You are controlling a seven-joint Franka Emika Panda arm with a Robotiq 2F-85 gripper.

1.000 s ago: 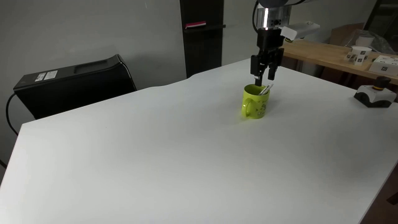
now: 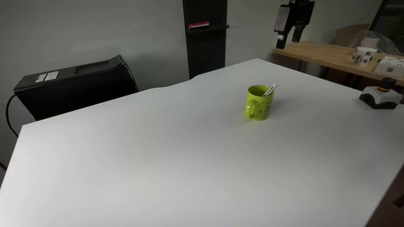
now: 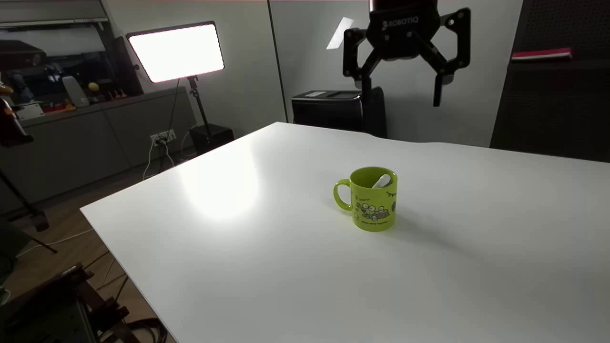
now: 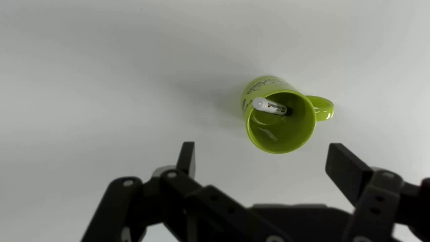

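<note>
A lime-green mug (image 2: pixel 258 107) with printed cartoon figures stands upright on the white table. Inside it leans a white marker (image 4: pixel 270 106), its white end at the rim and its dark end down in the mug. In exterior view 2 the mug (image 3: pixel 373 208) has its handle to the left. High above the table, well clear of the mug, my gripper (image 3: pixel 401 98) is open with nothing between its fingers. The wrist view looks down past the wide-apart fingertips (image 4: pixel 186 158) at the mug, which lies beyond them, right of centre.
Most of the white table (image 2: pixel 132 159) is bare. A switch box (image 2: pixel 380 94) with a dark knob sits at the right edge in exterior view 1. Behind it is a wooden side table (image 2: pixel 322 53) with white cups and a box. A black case (image 2: pixel 75 85) stands beyond the far edge.
My gripper has risen from just over the mug to high above the table, shifting somewhat right in exterior view 1. Mug and marker have stayed in place.
</note>
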